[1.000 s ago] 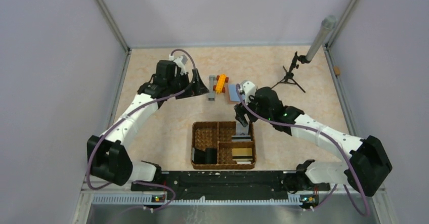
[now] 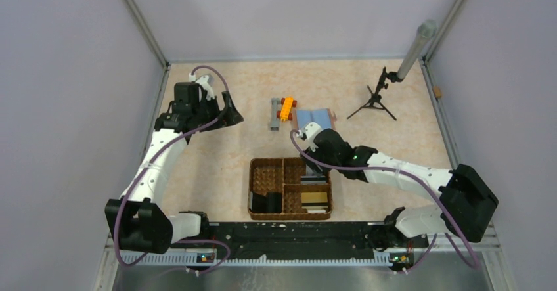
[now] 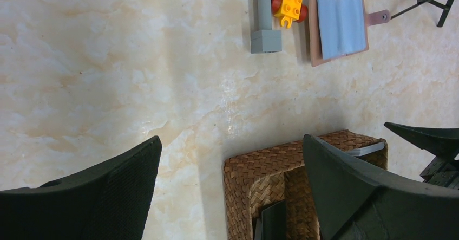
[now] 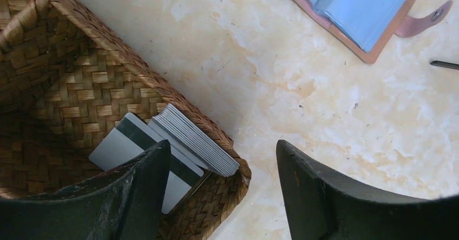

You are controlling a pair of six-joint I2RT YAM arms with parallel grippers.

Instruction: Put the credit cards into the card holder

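Observation:
The card holder, brown with pale blue sleeves and a snap strap, lies open behind the woven basket. In the right wrist view, grey cards with a dark stripe lean in a basket compartment, beside a white stack standing along its wall. More cards, gold on top, fill the front right compartment. My right gripper hangs open above the back right compartment; its left finger partly covers the grey cards. Left of the toys, my left gripper is open over bare table.
Between the left gripper and the holder lie a grey block bar and a yellow toy with red wheels. Black items sit in the basket's left compartment. A small tripod stands at the back right. The left tabletop is clear.
My left gripper has swung left, away from the toys. The right gripper has shifted forward and slightly left over the basket. The cards and holder look unmoved.

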